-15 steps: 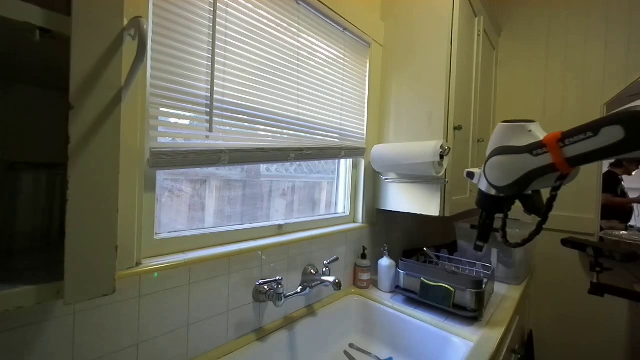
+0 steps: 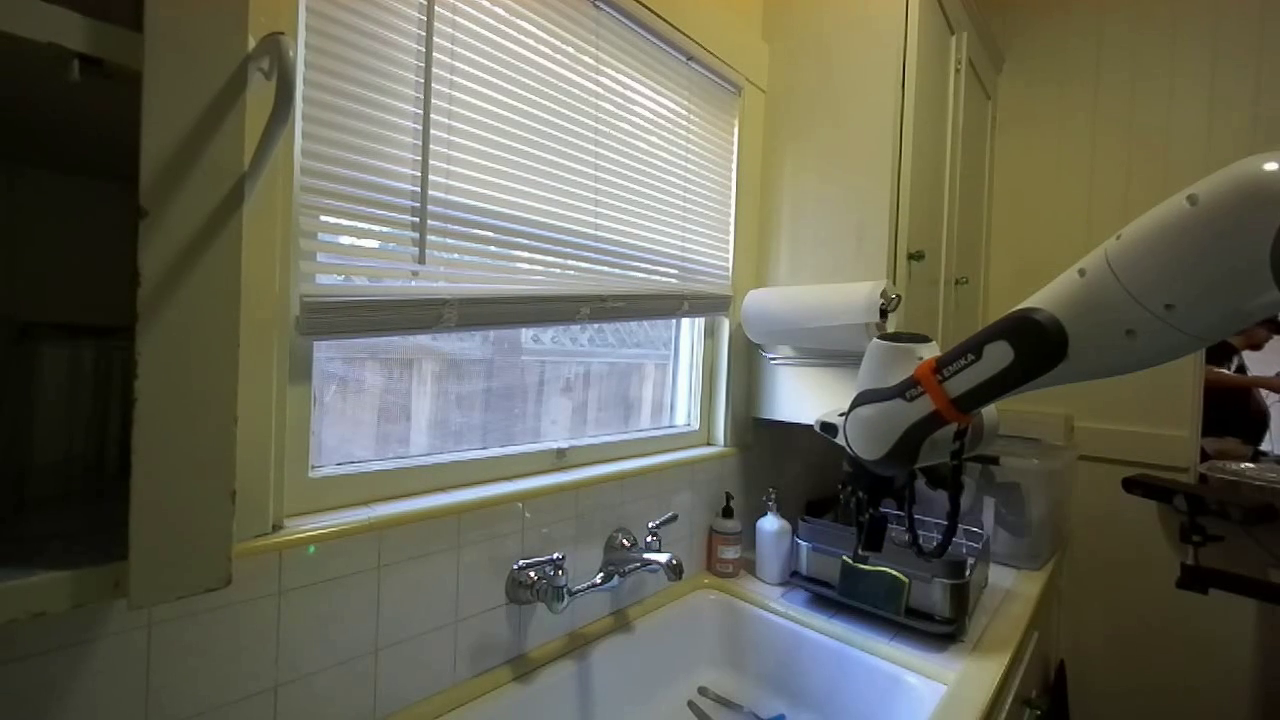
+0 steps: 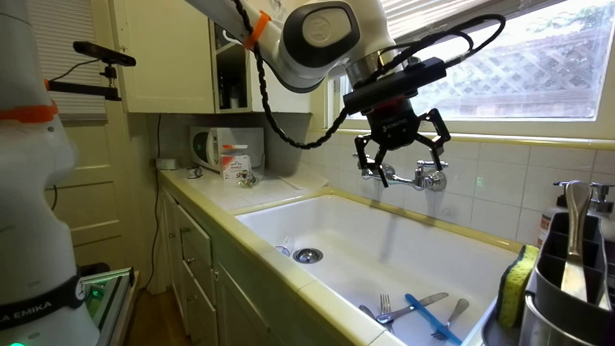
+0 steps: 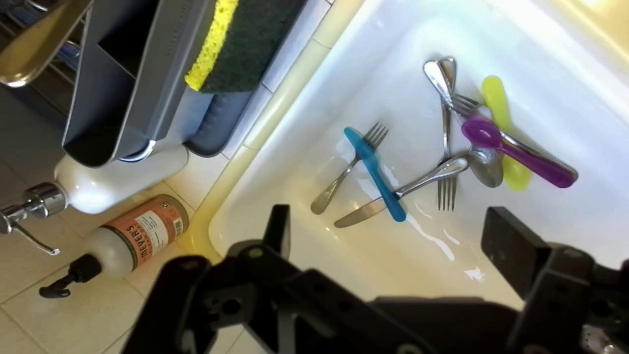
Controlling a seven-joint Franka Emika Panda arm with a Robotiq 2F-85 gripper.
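My gripper (image 3: 412, 175) hangs over the sink (image 3: 346, 230), open, with nothing between its fingers. In the wrist view its black fingertips frame the lower part of the basin. Under them lie a blue plastic utensil (image 4: 378, 177), a metal fork (image 4: 336, 186) partly beneath it, and a table knife (image 4: 362, 213) that the blue piece crosses. Farther right a purple spoon (image 4: 539, 162), a yellow-green utensil (image 4: 498, 97) and several metal pieces overlap in a pile. A grey cutlery caddy (image 4: 168, 76) stands beyond the basin's rim, with a metal handle (image 4: 41, 44) sticking up.
A yellow and dark green sponge (image 4: 247, 47) rests against the caddy. Beside it on the counter are a white pump bottle (image 2: 774, 542) and an orange-labelled soap bottle (image 2: 725, 542). Wall faucets (image 2: 600, 570) project above the basin. Near the drain (image 3: 308, 255) the basin is mostly clear.
In exterior view 1 the arm has moved left and down, from beside the far clear bin to in front of the dish rack. Cutlery visible in the sink stays put.
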